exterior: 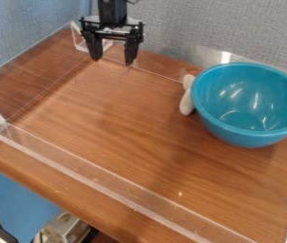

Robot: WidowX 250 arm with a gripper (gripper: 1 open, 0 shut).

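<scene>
My black gripper point(112, 51) hangs at the back left of the wooden table, its two fingers apart and open, with nothing seen between them. A large teal bowl point(250, 104) stands on the right side of the table. Tucked against the bowl's left side is a small pale object point(185, 98), partly hidden by it; I cannot tell what it is.
Clear low walls edge the wooden table point(121, 147), whose middle and front are free. A clear plastic piece point(79, 36) is at the back left corner, behind my gripper. Grey and blue walls close the back and left.
</scene>
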